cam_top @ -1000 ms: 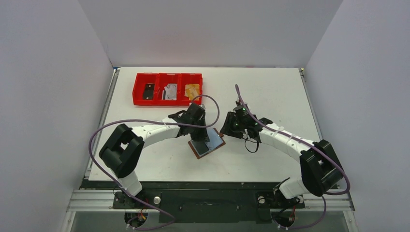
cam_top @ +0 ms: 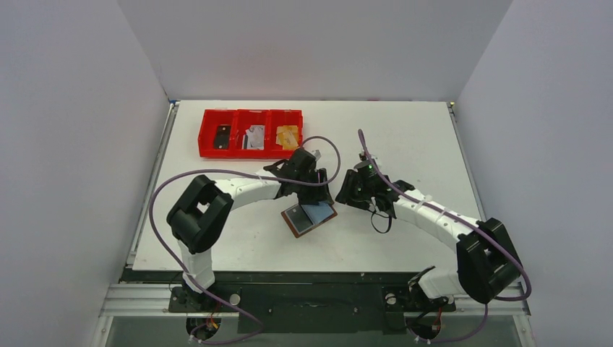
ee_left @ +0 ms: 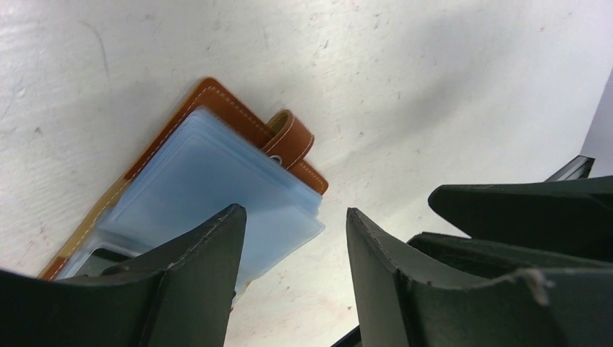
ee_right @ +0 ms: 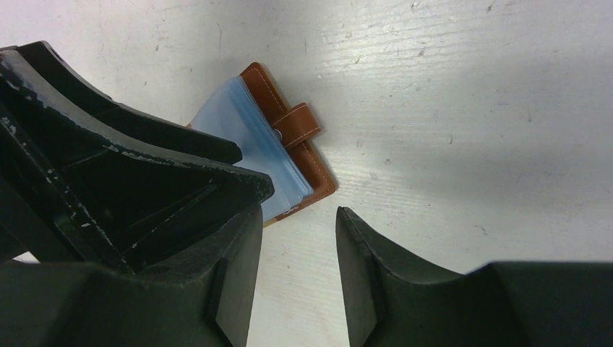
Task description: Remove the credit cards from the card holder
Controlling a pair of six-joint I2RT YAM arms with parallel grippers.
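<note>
The open card holder (cam_top: pixel 308 218) lies tilted on the table, a dark grey panel on its left half and bluish clear sleeves on its right. Close up in the left wrist view, the stacked sleeves (ee_left: pixel 209 170) rest on brown leather with a strap loop (ee_left: pixel 292 139). My left gripper (cam_top: pixel 324 186) is open over the holder's upper right part, nothing seen held. The right gripper (cam_top: pixel 345 188), also open, stands just right of it; only bare table shows between its fingers. I cannot make out separate credit cards under the sleeves.
At the back left, a red tray (cam_top: pixel 235 153) has three compartments holding a dark item (cam_top: pixel 222 136), white and grey cards (cam_top: pixel 254 136) and yellowish pieces (cam_top: pixel 287 136). The two grippers stand close together. Free table lies at the right and front.
My left gripper has moved right across the holder, uncovering more of its left and middle. The right gripper has shifted slightly right. The holder stays in place.
</note>
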